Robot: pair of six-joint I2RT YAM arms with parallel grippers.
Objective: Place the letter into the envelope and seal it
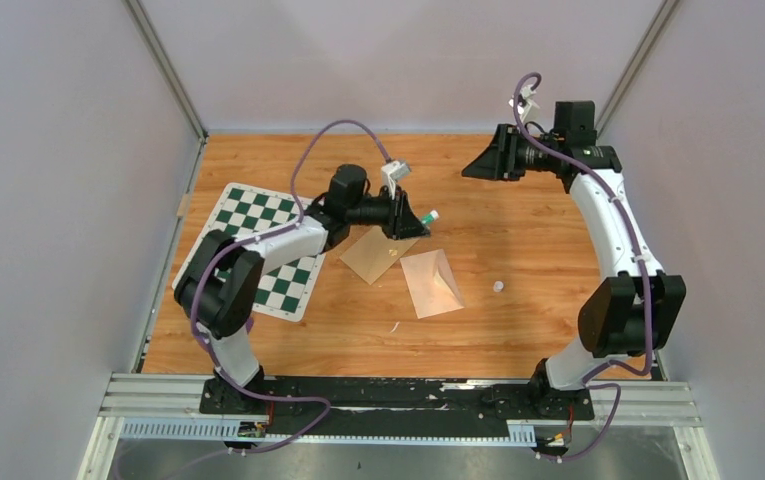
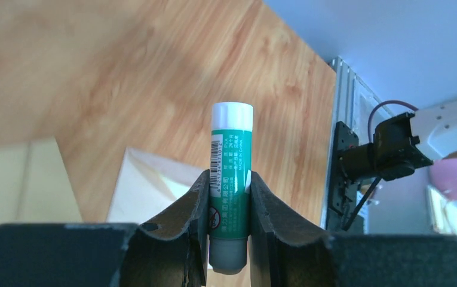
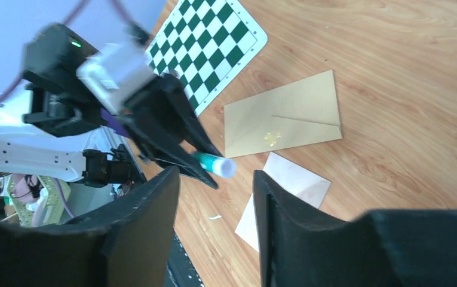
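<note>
A green glue stick [image 2: 232, 161] with a white end stands upright in the left wrist view, clamped between the fingers of my left gripper [image 1: 421, 229]. In the top view that gripper is raised over the right part of a brown folded paper [image 3: 250, 122] with small gold marks. Beside it lies a pale envelope-like paper [image 1: 425, 290] showing a pointed fold on its right side. Whether a letter is inside either paper cannot be told. My right gripper [image 1: 465, 174] is at the back right, away from both papers, its fingers parted with nothing held.
A green-and-white checkered board [image 1: 285, 290] lies on the left under the left arm. A small white cap-like piece [image 1: 498, 286] rests right of the pale paper, and a white scrap [image 1: 395, 326] lies in front. The table's right side is mostly bare.
</note>
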